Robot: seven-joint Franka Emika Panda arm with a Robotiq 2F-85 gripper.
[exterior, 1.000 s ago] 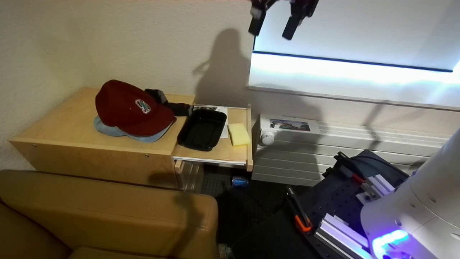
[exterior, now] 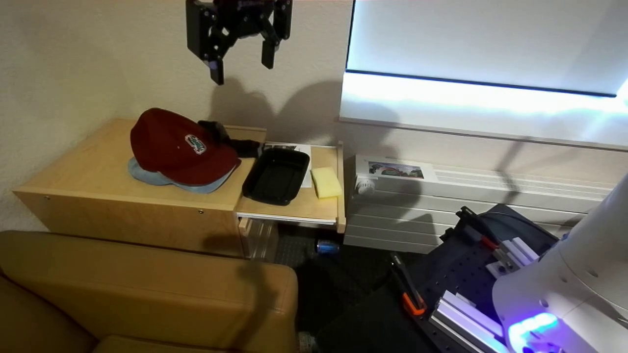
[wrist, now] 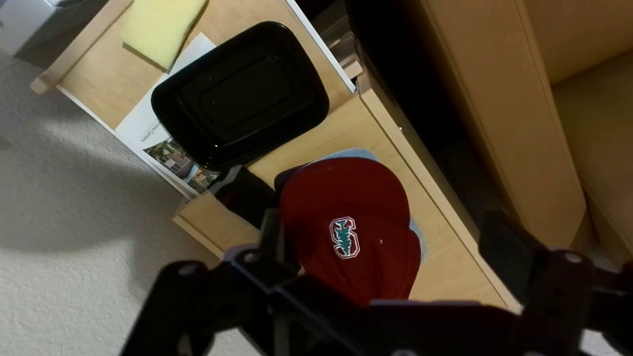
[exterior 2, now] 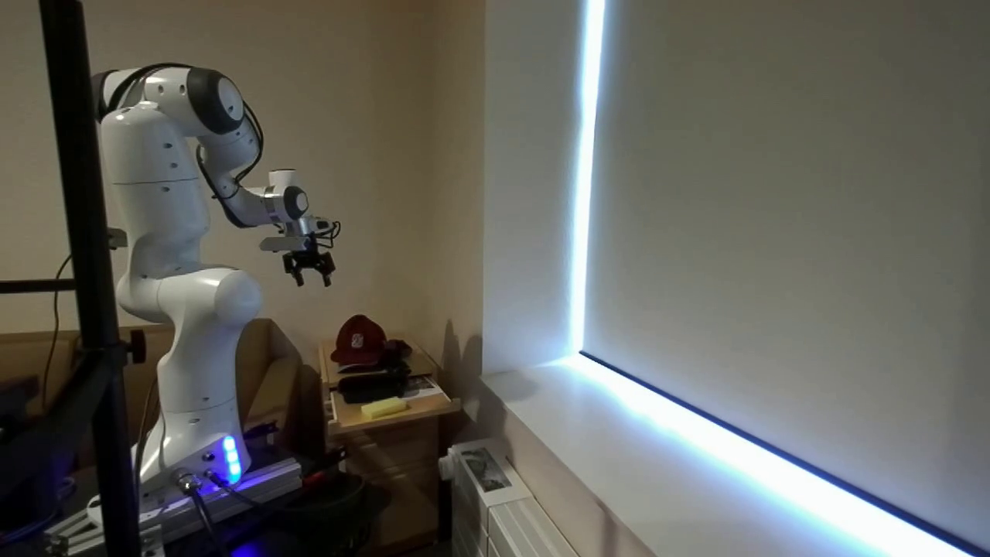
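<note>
High above the wooden cabinet my gripper [exterior: 242, 71] hangs open, its fingers wide apart and nothing between them. Below it a dark red cap [exterior: 176, 147] with a tree emblem rests on a light blue cap [exterior: 144, 174] on the cabinet top [exterior: 76, 176]. In the wrist view the red cap [wrist: 350, 219] lies under the gap between my fingers, its lower part hidden by the gripper body. Dark cloth [wrist: 246, 196] sits beside it. On the pulled-out shelf are an empty black tray [exterior: 276, 174] and a yellow sponge [exterior: 326, 182], with a printed sheet [wrist: 172, 151] partly under the tray.
A tan couch [exterior: 147, 294] stands in front of the cabinet. To the right of the shelf are a white radiator [exterior: 388, 206] and the window blind [exterior: 488, 41]. A blue can [exterior: 327, 247] lies on the floor. The air around my gripper is clear.
My gripper has swung left, from in front of the window blind to above the cabinet, and sits a little lower. The caps, tray and sponge have stayed put.
</note>
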